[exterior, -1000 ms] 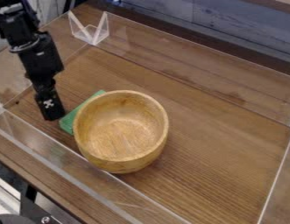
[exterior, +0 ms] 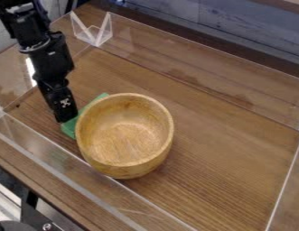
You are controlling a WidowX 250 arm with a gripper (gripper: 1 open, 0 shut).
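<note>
My black gripper [exterior: 63, 106] is low over the wooden table at the left, its fingertips just left of a green object [exterior: 72, 124]. The green object lies partly hidden behind a yellow wooden bowl [exterior: 125, 149]. The gripper looks open, with nothing clearly held between its fingers.
The wooden table [exterior: 224, 117] is otherwise clear to the right and behind the bowl. A clear plastic piece stands at the back left, near the arm. Transparent edges run along the left, bottom and right.
My gripper has moved right, closer to the green object and bowl. The bowl and green object appear unmoved.
</note>
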